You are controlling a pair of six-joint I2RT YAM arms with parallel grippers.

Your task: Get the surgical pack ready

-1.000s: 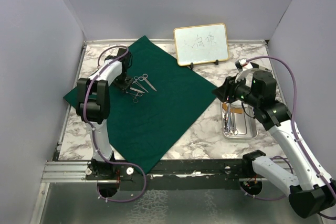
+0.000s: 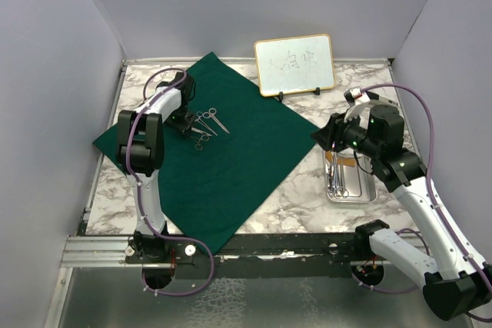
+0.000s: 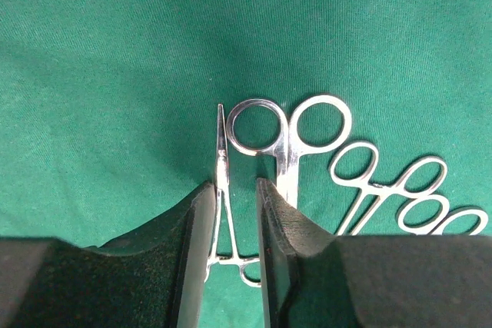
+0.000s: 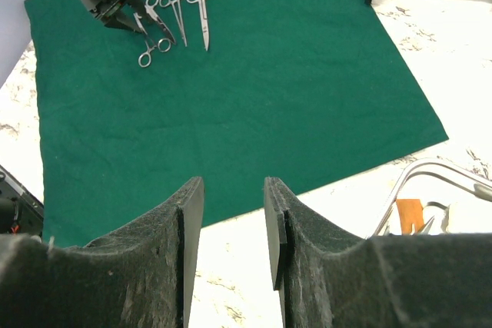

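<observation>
My left gripper is low over the green drape (image 3: 108, 113), part open, its fingers either side of a straight clamp (image 3: 221, 159). Scissors (image 3: 323, 144) lie just right of that clamp, with more ringed instruments (image 3: 369, 188) farther right, partly overlapping or behind the fingers. In the top view this group sits at the drape's upper left. My right gripper stands open, empty, above the right side near a metal tray (image 2: 350, 199) holding instruments and an orange item (image 4: 409, 214).
A whiteboard (image 2: 294, 63) on black stands stands at the back. Bare marble surrounds the drape, mostly at the front and right. The drape's middle and front are clear. Grey walls bound the workspace.
My left arm has shifted very slightly over the instruments. The right arm and tray look unchanged.
</observation>
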